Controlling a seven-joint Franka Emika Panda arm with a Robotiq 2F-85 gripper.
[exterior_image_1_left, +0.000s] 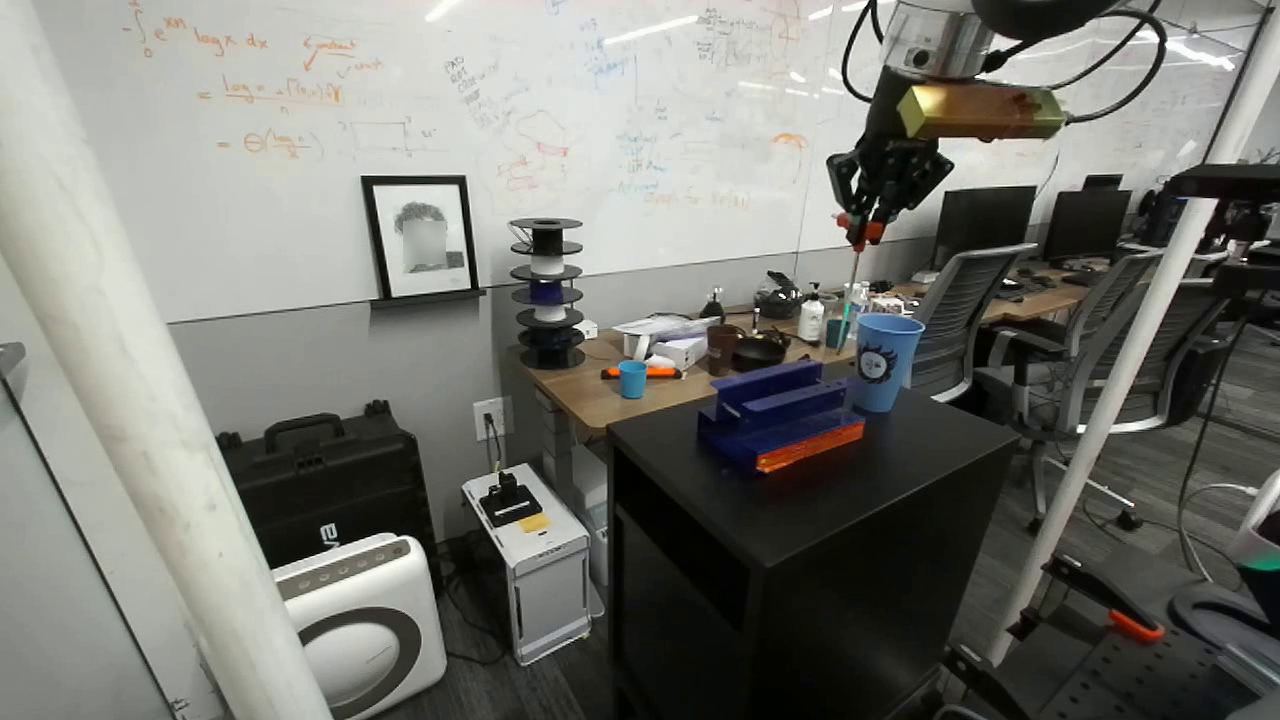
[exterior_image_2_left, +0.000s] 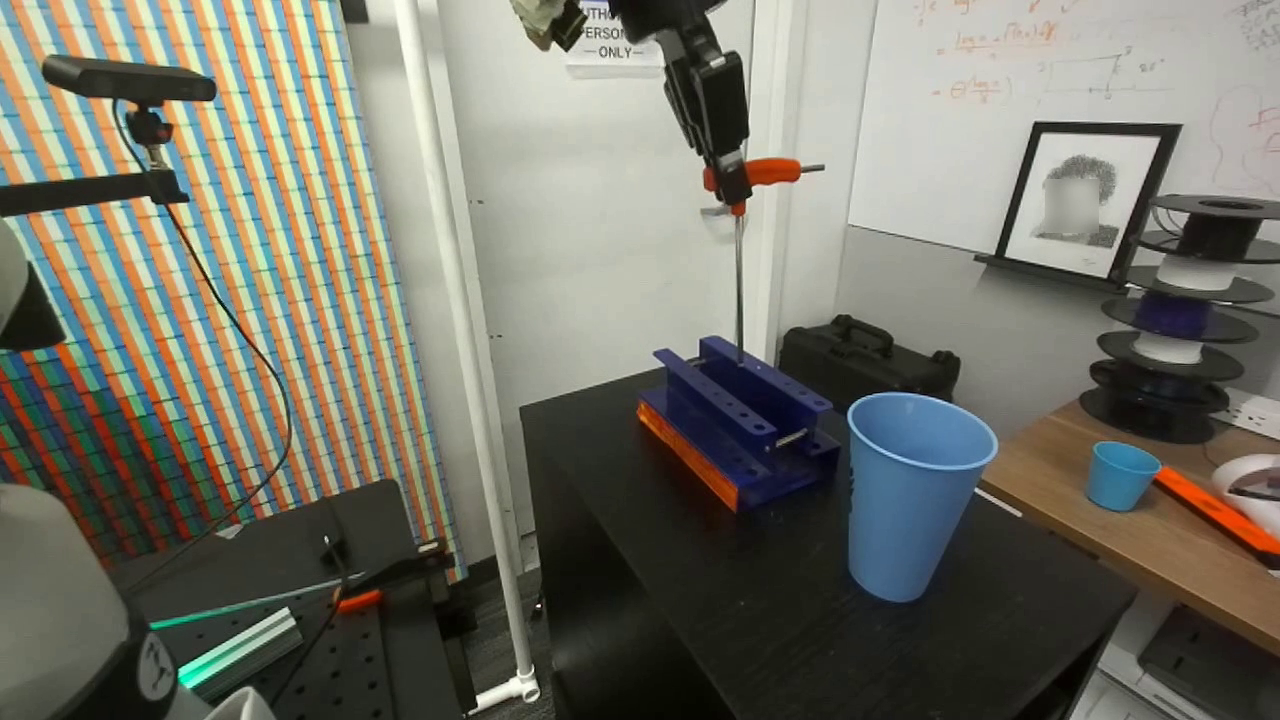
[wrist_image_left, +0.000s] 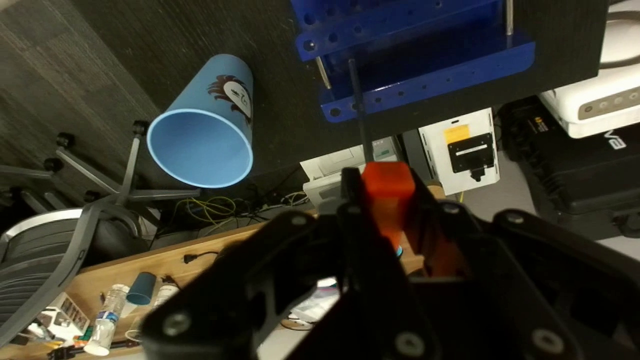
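Note:
My gripper (exterior_image_2_left: 734, 180) is shut on the orange handle of a T-handled hex key (exterior_image_2_left: 774, 172), whose long metal shaft points straight down. In exterior view 1 the gripper (exterior_image_1_left: 859, 228) hangs high above the black cabinet, and the shaft's tip looks clear of the surface below. A blue tool rack (exterior_image_2_left: 768, 420) with an orange strip along its side sits on the cabinet. Beside it stands a light blue cup (exterior_image_2_left: 914, 504), upright; in the wrist view the cup (wrist_image_left: 201, 132) shows an empty inside. The orange handle (wrist_image_left: 388, 186) fills the space between my fingers.
The black cabinet top (exterior_image_1_left: 882, 480) has free room in front of the rack and cup. Behind it, a wooden desk (exterior_image_1_left: 576, 390) carries a small blue cup (exterior_image_1_left: 632, 378), bottles and boxes. A white pole (exterior_image_1_left: 1116, 312) rises at the right.

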